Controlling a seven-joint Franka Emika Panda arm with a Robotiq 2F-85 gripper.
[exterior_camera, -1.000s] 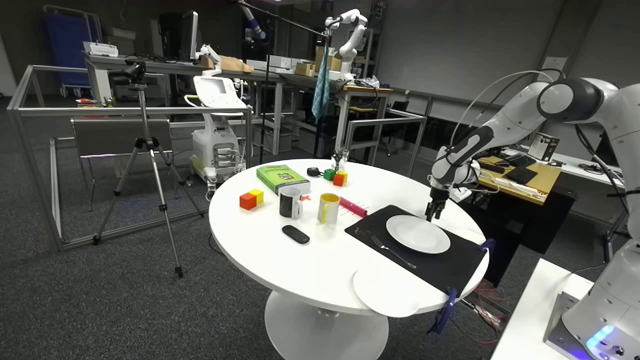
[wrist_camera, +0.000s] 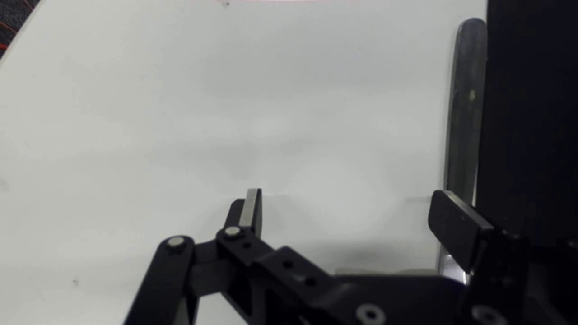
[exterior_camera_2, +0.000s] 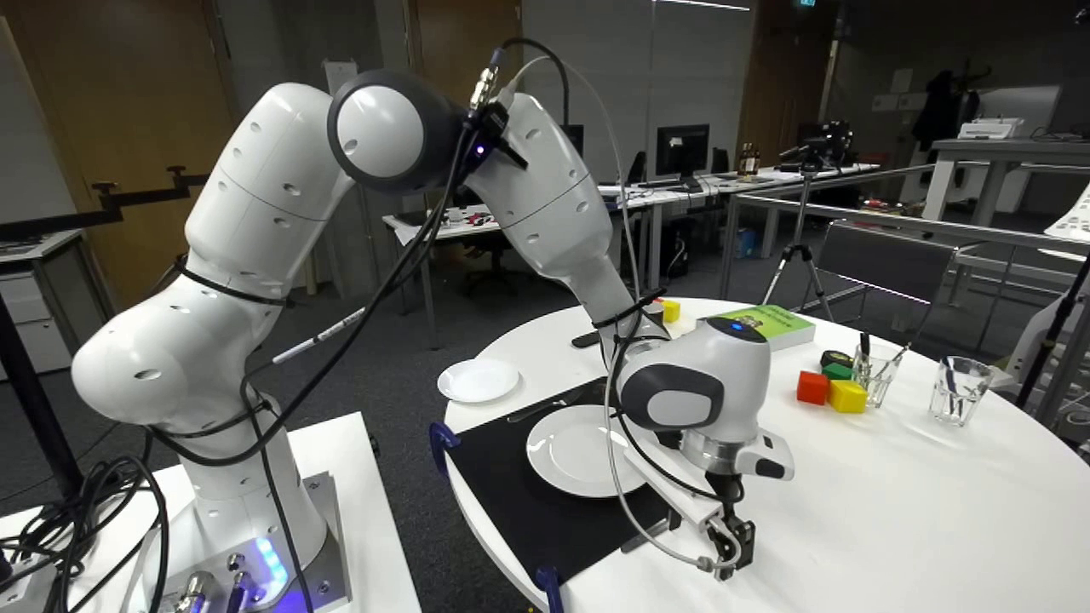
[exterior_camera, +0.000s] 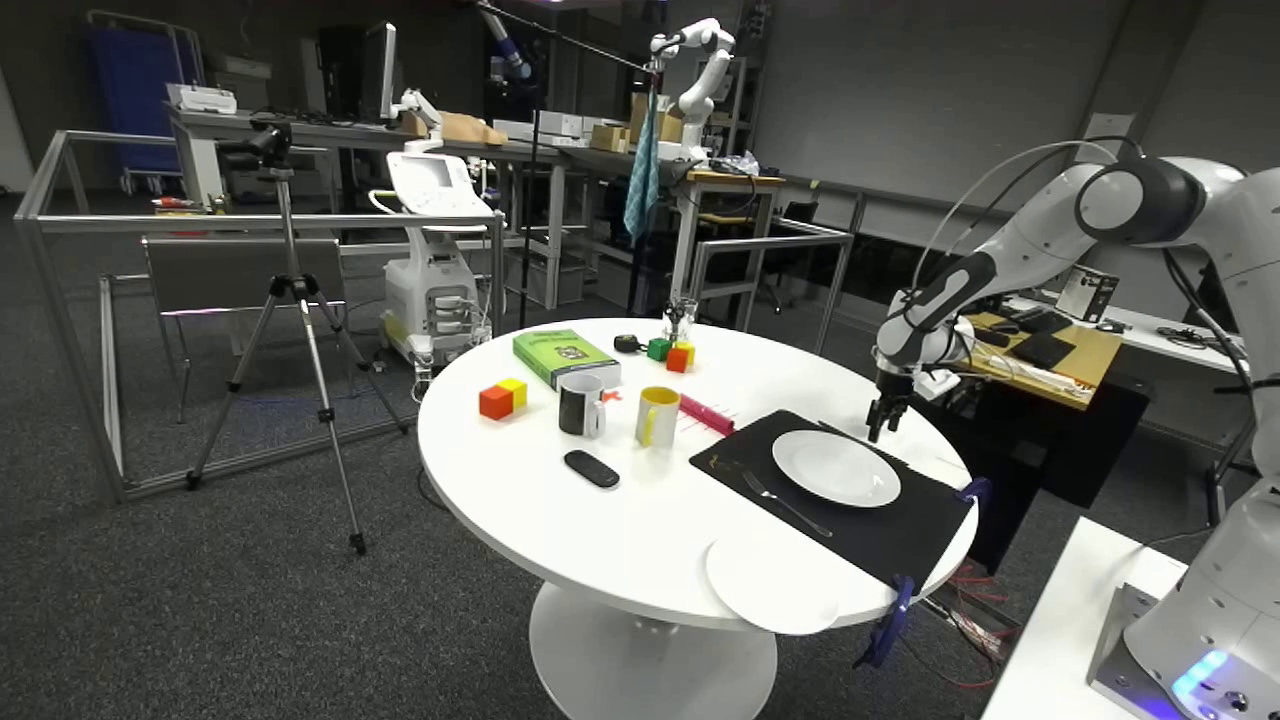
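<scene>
In the wrist view my gripper is open, its two fingers wide apart over bare white table with nothing between them. A metal knife [wrist_camera: 467, 108] lies along the edge of the black placemat [wrist_camera: 533, 135]; the right finger covers part of it. From exterior view 2, the gripper [exterior_camera_2: 736, 552] points down low over the table, just beyond the knife [exterior_camera_2: 650, 535]. A white plate [exterior_camera: 836, 468] rests on the mat, with a fork [exterior_camera: 786, 504] on its other side. Whether the fingertips touch the table I cannot tell.
A second, smaller white plate [exterior_camera: 771, 584] sits at the table edge. Blue clamps [exterior_camera: 885, 622] grip the mat's corners. Two mugs [exterior_camera: 656, 418], a green book [exterior_camera: 564, 358], coloured blocks [exterior_camera_2: 813, 387] and glasses [exterior_camera_2: 958, 390] stand farther off. Table beyond the gripper is clear.
In exterior view 1 the gripper has shifted a little to the right, away from the plate's far rim. The objects on the table look unmoved.
</scene>
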